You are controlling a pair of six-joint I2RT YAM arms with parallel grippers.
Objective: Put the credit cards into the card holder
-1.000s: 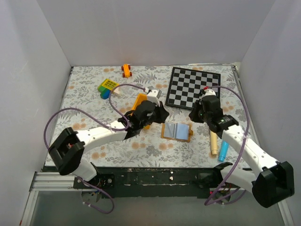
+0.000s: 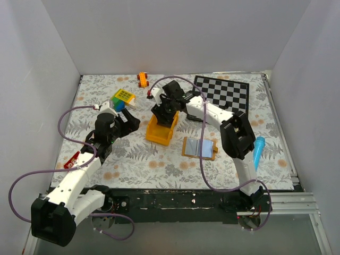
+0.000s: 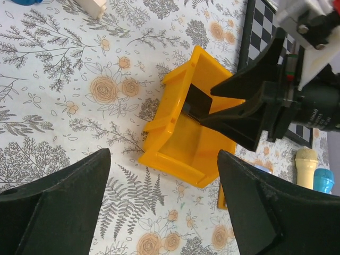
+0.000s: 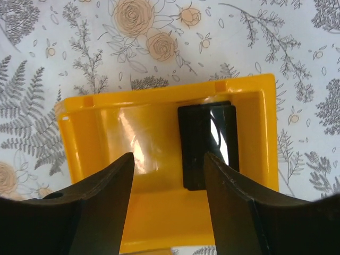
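Note:
An orange open box [image 2: 156, 136] stands at the table's centre with a dark stack of flat cards [image 4: 207, 149] in its right part in the right wrist view. My right gripper [image 2: 164, 118] is open above the box, fingers over the cards and the empty part. My left gripper [image 2: 128, 119] is open to the box's left, nothing between its fingers. A board with two pale flat pieces [image 2: 200, 146], possibly the card holder, lies right of the box.
A checkered board [image 2: 223, 87] lies at the back right, colourful toys [image 2: 124, 96] at the back left. Blue [image 3: 323, 180] and cream cylinders [image 3: 305, 167] lie at the right. The front left has a red object lying on it.
Both arms have swung leftward. My right gripper has moved over the orange box and come lower; my left gripper has drawn away from the box to the left.

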